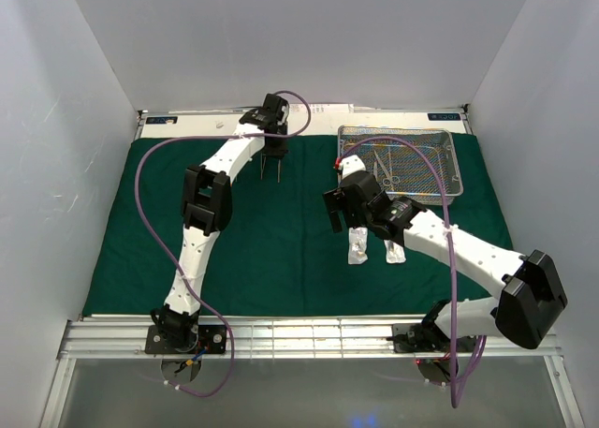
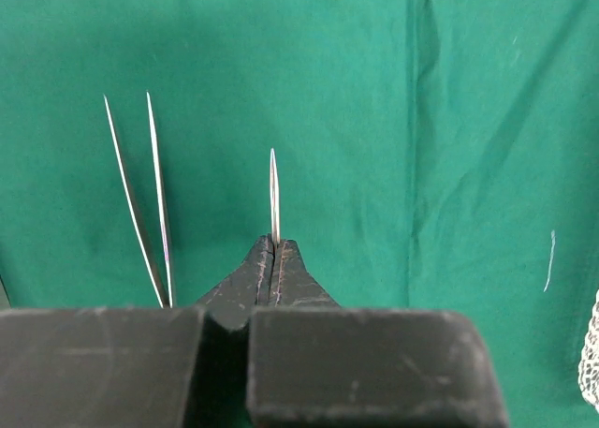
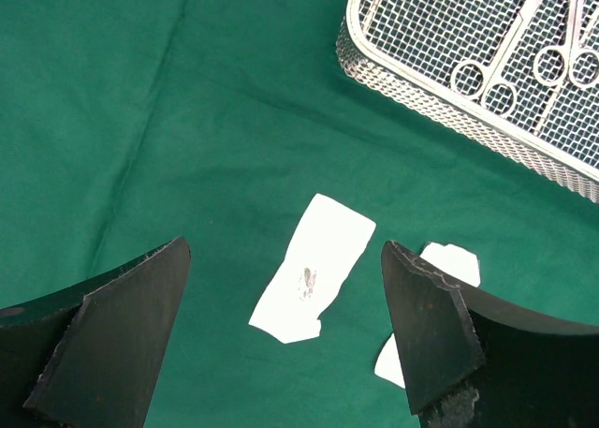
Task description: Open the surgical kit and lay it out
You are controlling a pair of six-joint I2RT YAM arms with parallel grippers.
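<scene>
My left gripper is shut on a thin metal instrument, whose pointed tip stands out past the fingers over the green cloth. To its left in the left wrist view lie open-armed tweezers, partly hidden behind the gripper body. In the top view my left gripper hangs near the back edge of the cloth. My right gripper stands open with nothing between its fingers, above a white gauze piece. Right of it is the mesh tray, holding scissor-handled instruments.
The green cloth is bare across its middle and front left. A second white piece lies partly behind the right finger. In the top view the tray occupies the back right. A purple cable arcs over each arm.
</scene>
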